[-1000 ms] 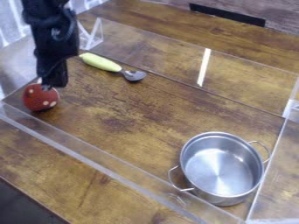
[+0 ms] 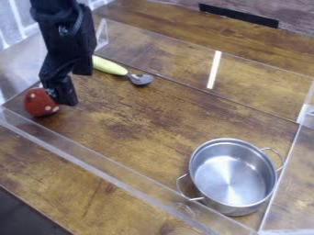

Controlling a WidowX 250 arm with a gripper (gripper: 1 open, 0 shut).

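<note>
My black gripper [image 2: 59, 90] is low at the left of the clear-walled enclosure, open, its fingertips just above and beside a red toy mushroom [image 2: 40, 104] with white spots. Behind it lies a spoon with a yellow handle and a grey metal head [image 2: 140, 79]. A steel pot [image 2: 232, 174] with two handles stands at the front right.
Clear plastic walls with pale edges [image 2: 215, 69] border the wooden work surface [image 2: 172, 115]. The middle of the enclosure is free. A dark slot [image 2: 240, 16] shows at the back.
The gripper has come down a little since a second ago, when it was also low by the mushroom.
</note>
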